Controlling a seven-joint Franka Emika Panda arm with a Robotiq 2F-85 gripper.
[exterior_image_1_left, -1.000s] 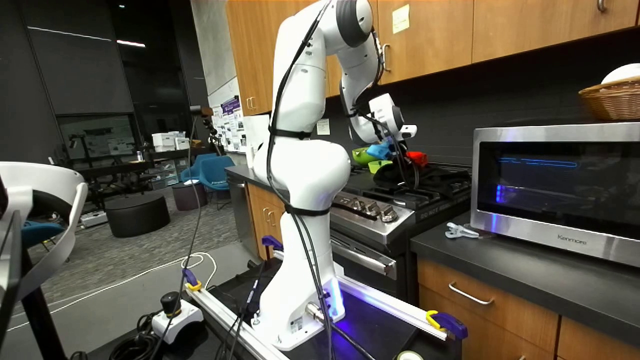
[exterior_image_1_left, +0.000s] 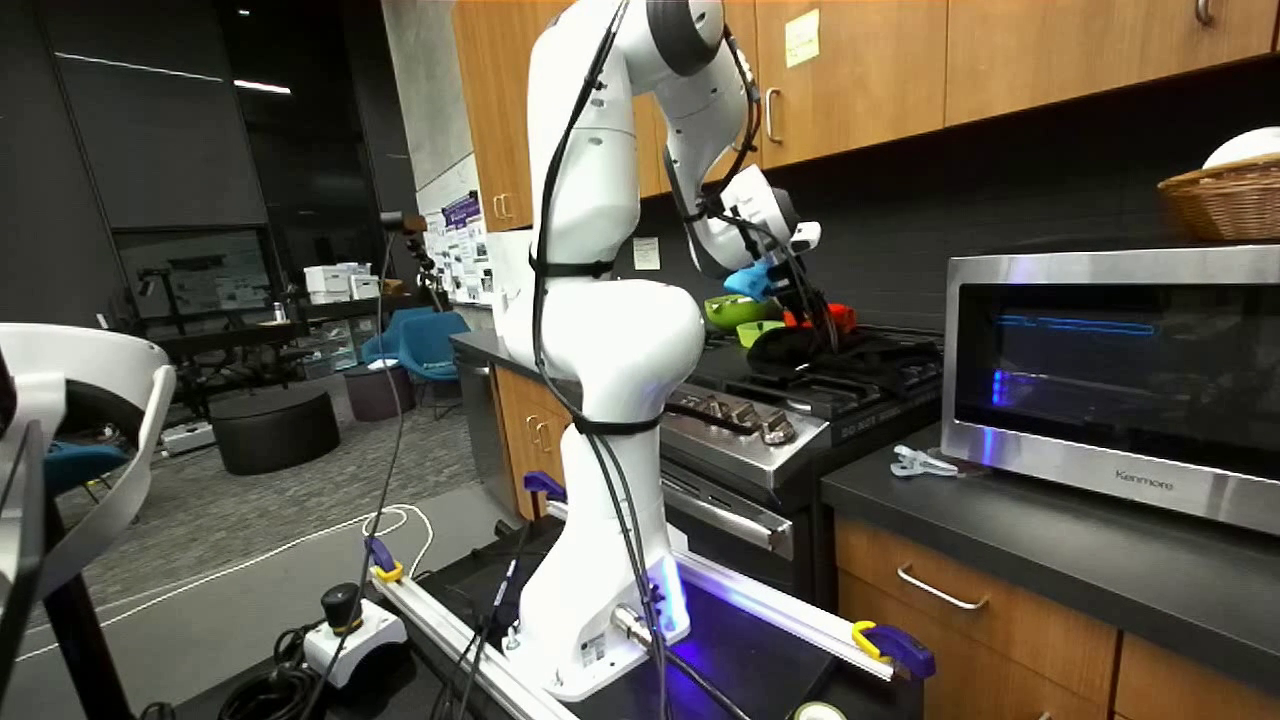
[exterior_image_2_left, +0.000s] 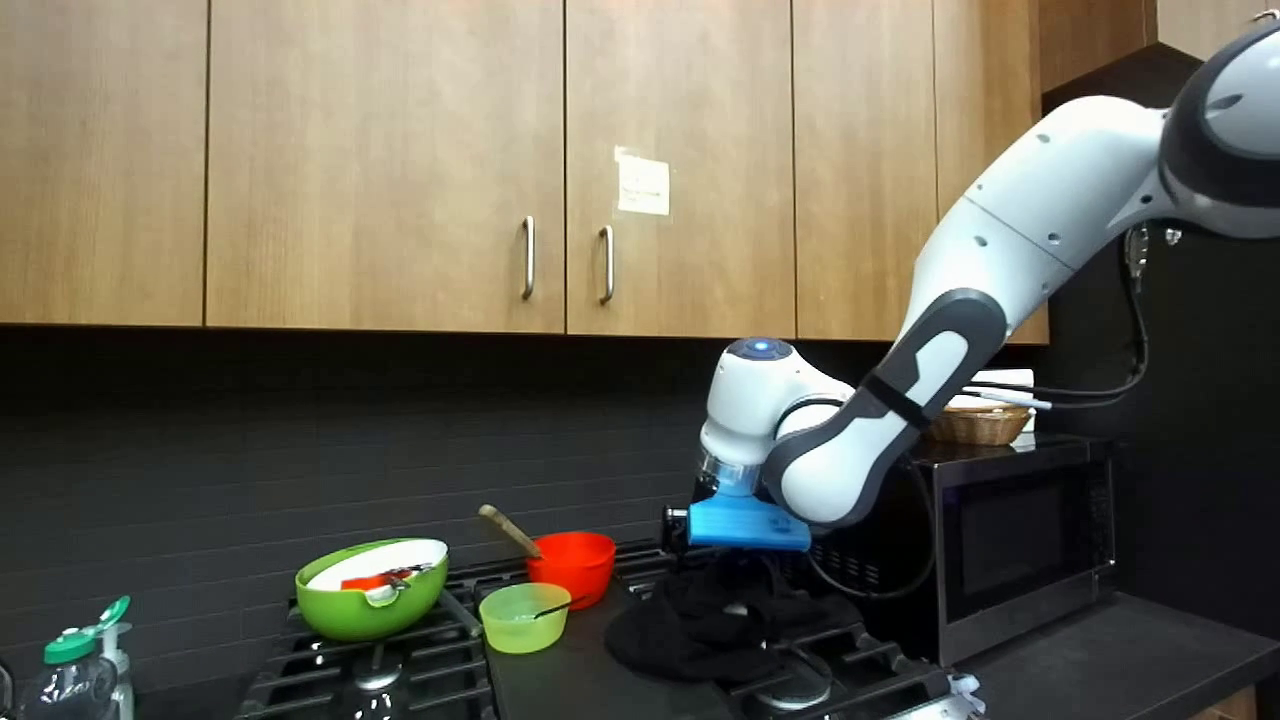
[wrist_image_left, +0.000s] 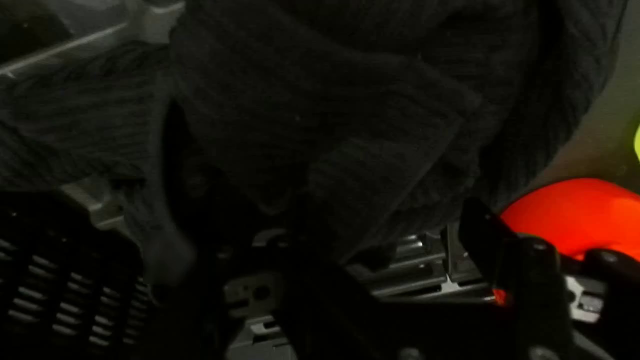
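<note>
A dark, ribbed cloth (exterior_image_2_left: 732, 618) lies bunched over the right part of the stove top, and it fills most of the wrist view as a folded heap (wrist_image_left: 360, 102). My gripper (exterior_image_1_left: 819, 322) is above the cloth, pointing down, below the blue-covered wrist. Its fingers are black against black and hardly stand out, so how far apart they are cannot be made out. Whether any fold of cloth lies between them is also hidden.
Left of the cloth stand a red bowl (exterior_image_2_left: 576, 566) with a wooden handle, a light green bowl (exterior_image_2_left: 524, 616) and a larger green bowl (exterior_image_2_left: 360, 610) holding dishes. A microwave (exterior_image_2_left: 1020, 534) stands close on the right. Cabinets (exterior_image_2_left: 672, 168) hang above.
In exterior view 1 the upper arm has swung left, and the wrist and gripper have shifted up and slightly left. The cloth shows no clear change.
</note>
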